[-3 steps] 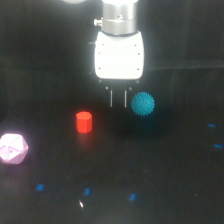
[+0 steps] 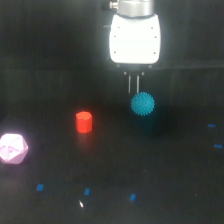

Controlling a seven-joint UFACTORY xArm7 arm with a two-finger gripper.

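Note:
A teal, bumpy round object (image 2: 142,104) sits on the dark surface right of centre. My gripper (image 2: 134,90) hangs under its white housing (image 2: 135,40), with its two thin fingers just above the teal object in the picture. A narrow dark gap shows between the fingers, and nothing is held there. Whether the tips touch the teal object cannot be told from this view. Left of centre stands a small red cylinder (image 2: 84,122). At the left edge lies a pale pink faceted object (image 2: 13,148).
Small blue marks dot the surface, among them a blue mark (image 2: 87,191) at the front and a blue mark (image 2: 132,197) to its right. A small white mark (image 2: 81,204) lies near the front. Much of the dark middle and right front is clear.
My gripper has moved right and toward the back, from left of the teal object to above it in the picture. Its fingers appear closer together. The objects stayed where they were.

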